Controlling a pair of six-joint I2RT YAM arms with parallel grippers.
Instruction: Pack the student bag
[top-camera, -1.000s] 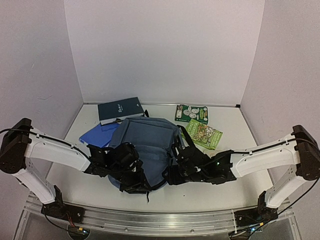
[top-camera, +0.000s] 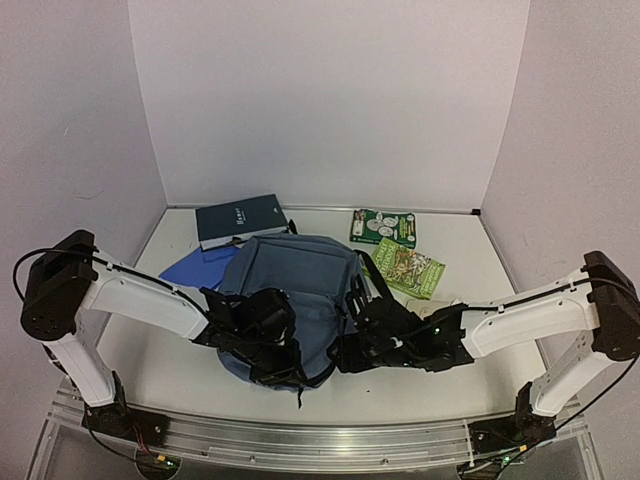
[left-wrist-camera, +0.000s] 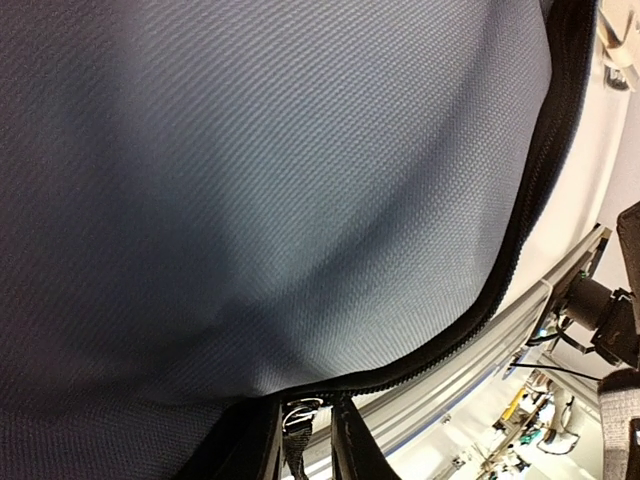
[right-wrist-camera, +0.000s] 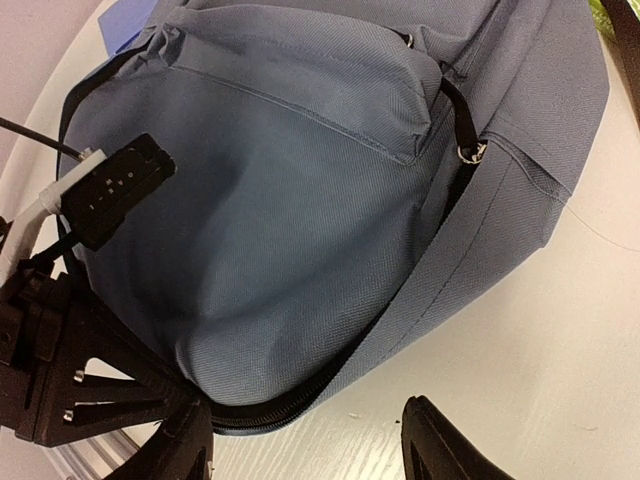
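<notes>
The blue-grey student bag (top-camera: 293, 268) lies in the middle of the table, its black zipper edge (left-wrist-camera: 440, 352) curving along the front. At that front edge my left gripper (top-camera: 300, 380) is slightly open around the zipper pull (left-wrist-camera: 298, 420), whose dark strap hangs below the fingers. In the right wrist view my right gripper stands open, with bare table between its fingertips. Its left finger (right-wrist-camera: 188, 440) is close to the bag's front edge; whether they touch I cannot tell. Both arms cover part of the bag in the top view.
Behind the bag at left lie a dark book (top-camera: 240, 221) and a blue folder (top-camera: 196, 268). To the right lie a green book (top-camera: 383, 227) and a light green booklet (top-camera: 409, 268). Table at front right is clear. The two grippers are close together.
My left gripper has shifted slightly to the right along the bag's front edge, the strap moving with it. The right arm is nearly still, and the books have not moved.
</notes>
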